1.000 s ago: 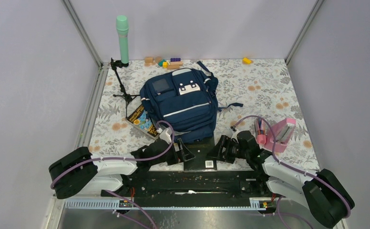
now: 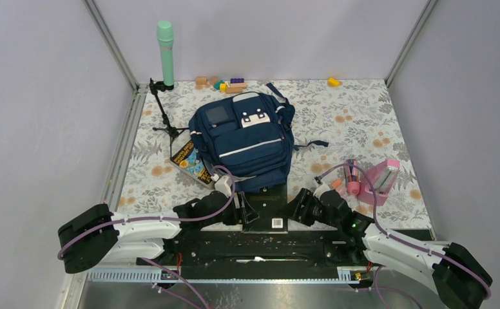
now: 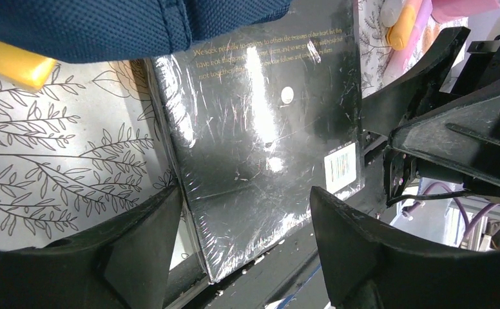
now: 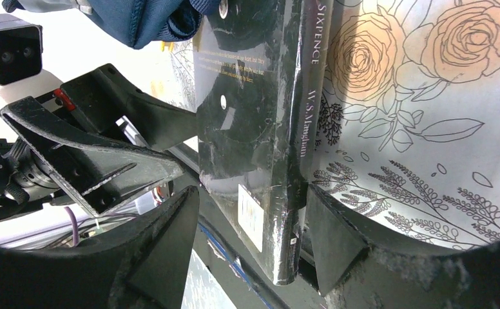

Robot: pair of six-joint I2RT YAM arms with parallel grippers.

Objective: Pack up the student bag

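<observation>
The navy backpack (image 2: 250, 138) lies on the table's middle, its front pockets facing up. From under its lower edge sticks out a black, plastic-wrapped book (image 2: 266, 209) with a white barcode label. My left gripper (image 2: 254, 211) is at the book's left side, shut on it; in the left wrist view the book (image 3: 260, 129) shows between its spread fingers. On the other side my right gripper (image 2: 285, 211) stands part open at the spine, which reads "Sixpence" in the right wrist view. The book's far end is hidden under the bag.
A blue-yellow book (image 2: 194, 162) lies left of the bag, beside a black tripod (image 2: 167, 125) with a green microphone. A pink box (image 2: 381, 181) and a pink pencil cup (image 2: 352, 179) stand at right. Several toy blocks (image 2: 234, 89) lie at the back. The back right is mostly clear.
The black book has shifted slightly left and toward the front edge, the left gripper moving with it. My right gripper has also moved slightly left. The bag has stayed put.
</observation>
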